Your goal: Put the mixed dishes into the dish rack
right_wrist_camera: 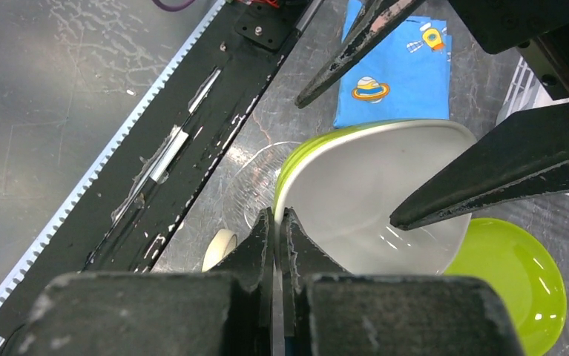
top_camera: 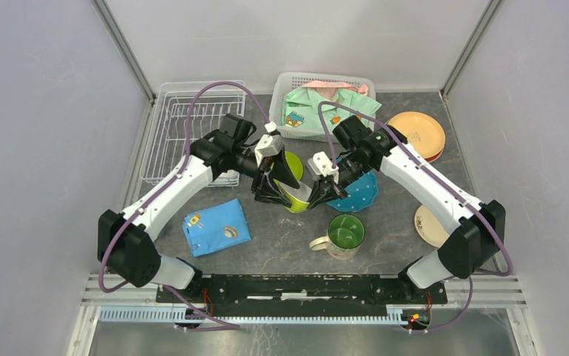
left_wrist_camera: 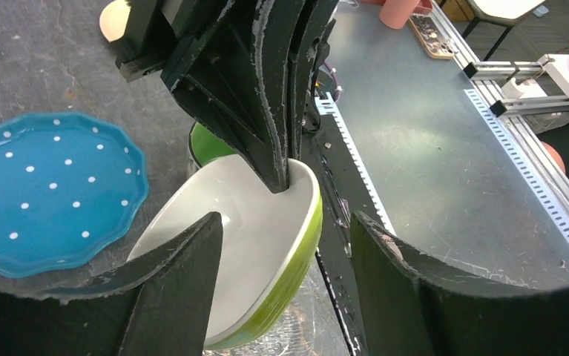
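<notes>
A green bowl (top_camera: 296, 199) with a white inside hangs tilted at mid-table. My right gripper (top_camera: 313, 201) is shut on its rim, clearest in the right wrist view (right_wrist_camera: 277, 221). My left gripper (top_camera: 281, 193) is around the bowl, part open, its fingertips either side of the rim in the left wrist view (left_wrist_camera: 281, 230); contact is unclear. Below lies a lime plate (right_wrist_camera: 511, 289), beside a blue dotted plate (left_wrist_camera: 55, 193). The wire dish rack (top_camera: 170, 126) stands at the back left.
A mug (top_camera: 346, 237) stands at the front, a folded blue cloth (top_camera: 216, 226) at left. A basket of cloths (top_camera: 292, 130) is at the back, orange plates (top_camera: 416, 133) and a cream plate (top_camera: 431, 226) at right. A clear dish (right_wrist_camera: 248, 178) lies below the bowl.
</notes>
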